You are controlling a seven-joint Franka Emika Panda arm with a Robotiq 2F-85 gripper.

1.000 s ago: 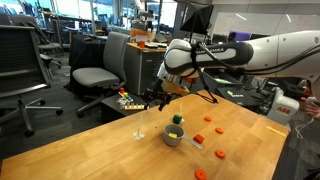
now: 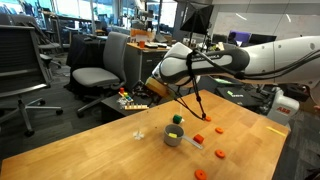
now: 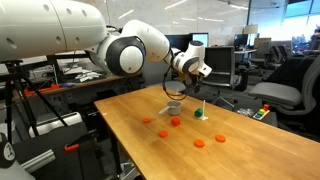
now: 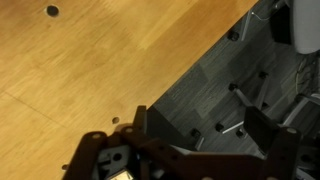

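Observation:
In the wrist view my gripper stands open, with no object between its fingers. The table's far edge runs beneath it there, with dark floor beyond. Exterior view 1 has the gripper (image 2: 151, 96) in the air near that edge, behind a grey pot (image 2: 173, 136) and apart from it. The pot (image 3: 173, 108) stands upright, something yellow-green in it. A green object (image 3: 199, 112) lies close by, near a small white item (image 2: 139, 134). Several red-orange pieces, most of them flat discs (image 2: 200, 174), are spread over the wood.
Bare tabletop (image 2: 70, 155) stretches across the left side in exterior view 1. Office chairs (image 2: 98, 75) stand on the floor past the far edge. A dark tripod-like stand (image 3: 90, 145) is beside the table in exterior view 2.
The forearm and wrist have come lower and shifted left in exterior view 1, bringing the gripper along. The pot and the pieces on the table stay where they were.

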